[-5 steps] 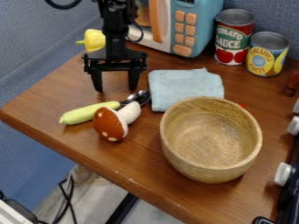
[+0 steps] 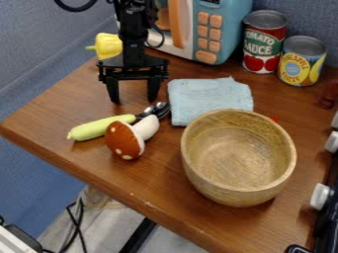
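My black gripper (image 2: 133, 91) hangs over the upper left of the wooden table, its two fingers pointing down, apart and open, with nothing seen between them. In front of it lie a pale yellow-green vegetable (image 2: 93, 129), a toy mushroom (image 2: 126, 142) with an orange-brown, white-spotted cap, and a shiny silver spoon partly behind the mushroom. A folded light-blue cloth (image 2: 209, 99) lies right of the gripper. A wooden bowl (image 2: 238, 158) stands at the front right.
A toy microwave (image 2: 209, 35) and two cans (image 2: 263, 42) stand at the back. A yellow object (image 2: 106, 46) sits behind the gripper. Black appliances line the right edge. The table's left corner is clear.
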